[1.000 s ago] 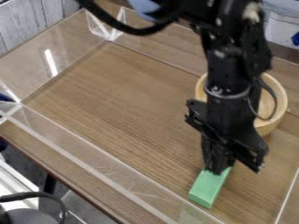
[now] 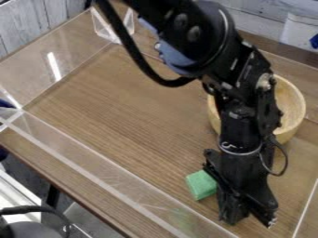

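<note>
My black gripper (image 2: 236,193) is low over the table at the lower right, its fingertips down beside a small green block (image 2: 202,184). The block lies on the wood just left of the fingers and is partly covered by them. Whether anything is between the fingertips cannot be seen from this angle.
A wooden bowl (image 2: 288,100) stands behind the arm at the right. The wooden table (image 2: 118,102) is clear across its middle and left. Clear plastic edging (image 2: 93,167) runs along the front and left sides.
The gripper has moved down onto the green block's area and now covers part of it. The block's visible end sits farther left and higher than before.
</note>
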